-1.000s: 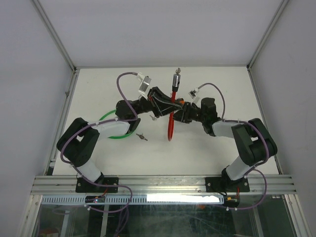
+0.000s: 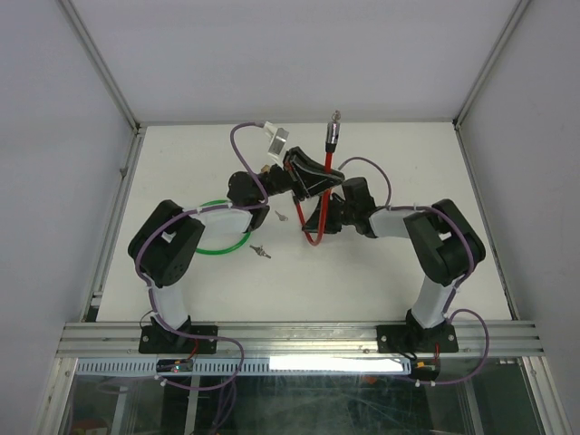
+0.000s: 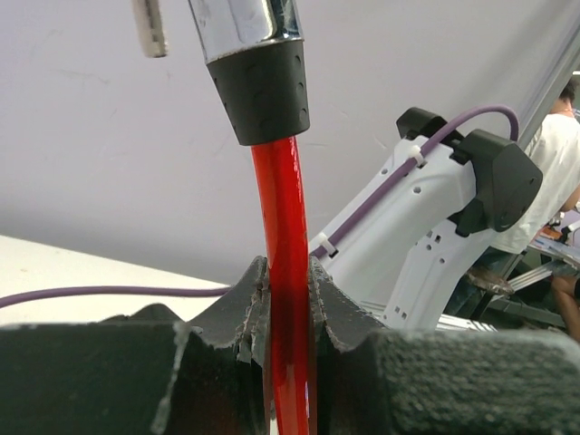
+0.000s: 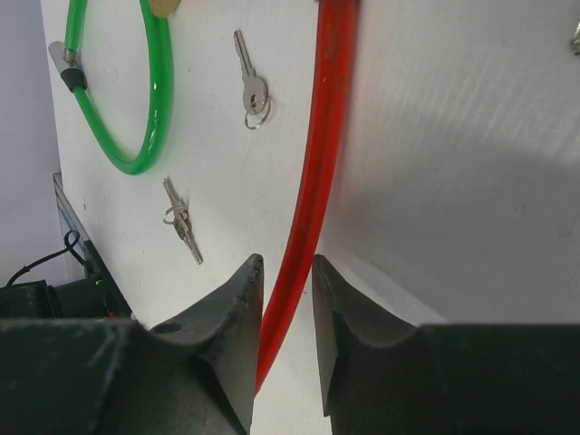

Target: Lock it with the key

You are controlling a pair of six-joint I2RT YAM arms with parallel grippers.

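Observation:
My left gripper is shut on the red cable lock [image 3: 288, 227] just below its black collar and metal end [image 3: 246, 27]. In the top view that end [image 2: 333, 136] points up, and the red cable hangs in a narrow loop [image 2: 314, 241] below the hand. My right gripper is open, with the red cable [image 4: 313, 181] running through the view between its fingertips; whether it touches them is unclear. A key with a ring [image 4: 255, 91] and a second bunch of keys [image 4: 183, 222] lie on the table.
A green cable lock [image 4: 156, 118] lies curved on the table left of centre. Part of a metal piece [image 4: 576, 41] shows at the right edge of the right wrist view. The white table's front [image 2: 299, 290] and far side are clear.
The right arm has come leftward and down to the hanging cable. My left gripper, still on the lock, has shifted slightly right and up. The cable's loop now looks wider.

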